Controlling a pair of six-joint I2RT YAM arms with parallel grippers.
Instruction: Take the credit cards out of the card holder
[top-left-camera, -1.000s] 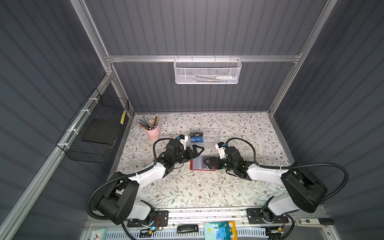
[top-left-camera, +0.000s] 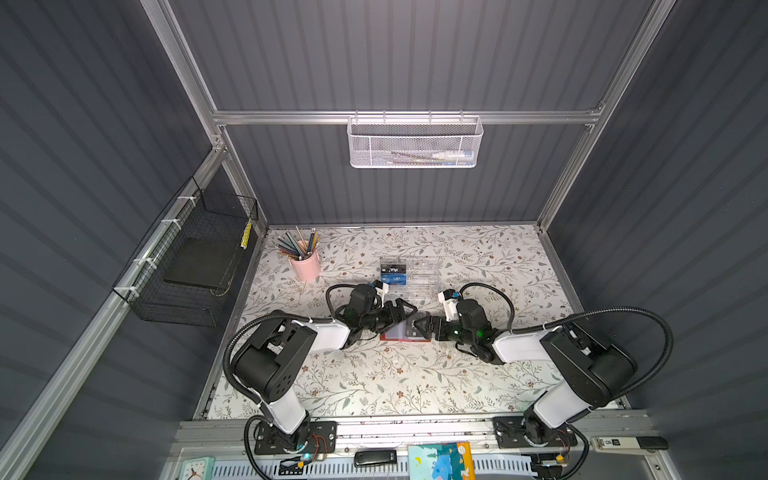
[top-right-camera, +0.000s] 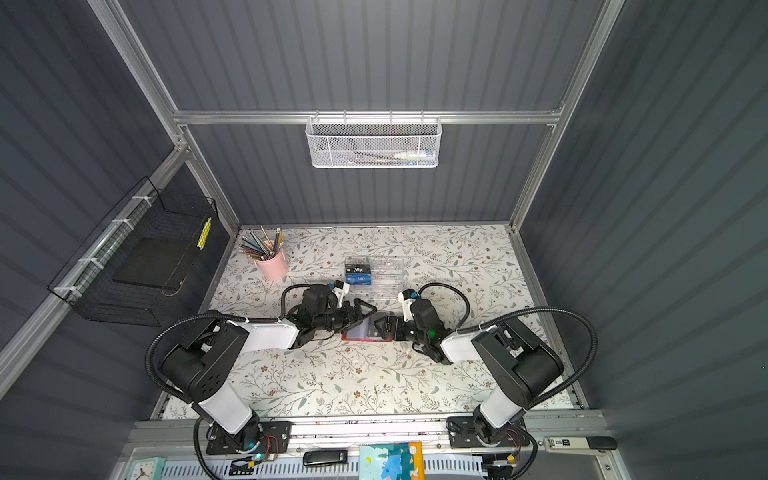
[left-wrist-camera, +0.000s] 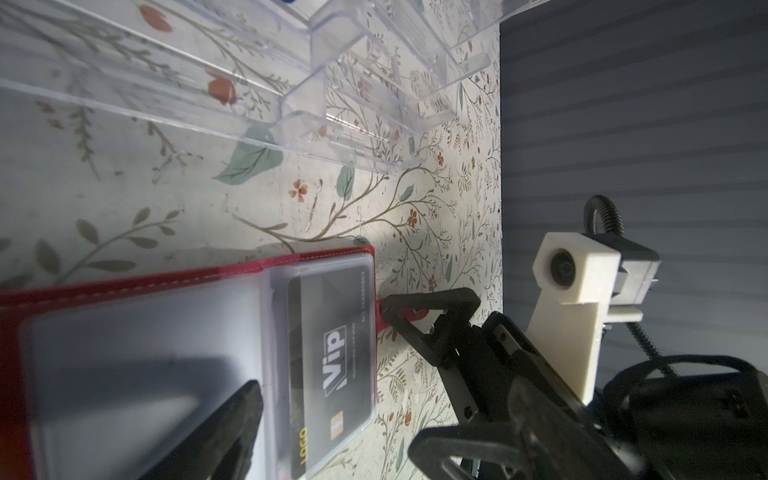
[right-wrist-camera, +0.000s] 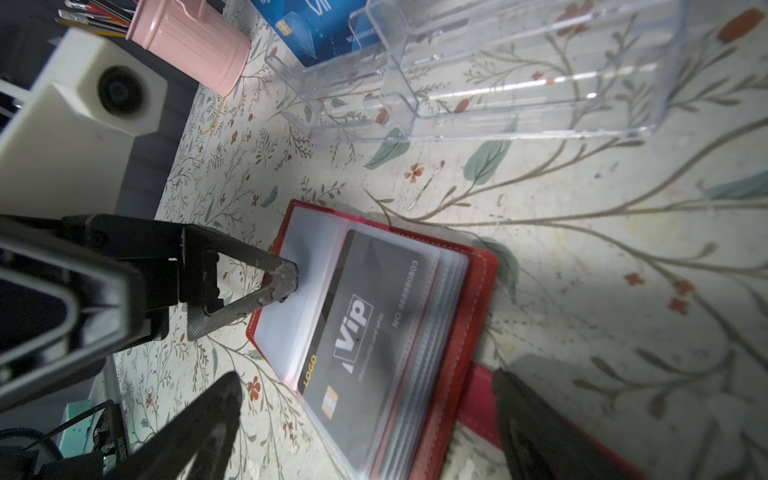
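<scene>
The red card holder (top-left-camera: 405, 337) lies spread open on the table, its clear sleeves facing up. In the right wrist view a grey "Vip" credit card (right-wrist-camera: 364, 336) sits in the sleeve stack on the right-hand side. The left-hand sleeve (left-wrist-camera: 144, 344) looks empty. My left gripper is open above the holder, its fingers apart with nothing held between them. Over the right part of the holder, my right gripper is also open and empty. A red strap (right-wrist-camera: 481, 404) extends from the holder's right edge.
Behind the holder stands a clear compartmented tray (right-wrist-camera: 528, 112) with a blue card (right-wrist-camera: 324, 28) and a black card (top-left-camera: 393, 269) in its left part. A pink pencil cup (top-left-camera: 305, 268) is at the back left. Table to the front is clear.
My left gripper has moved right and slightly toward the front, over the holder. The right gripper has shifted only slightly. Holder and cards look unmoved.
</scene>
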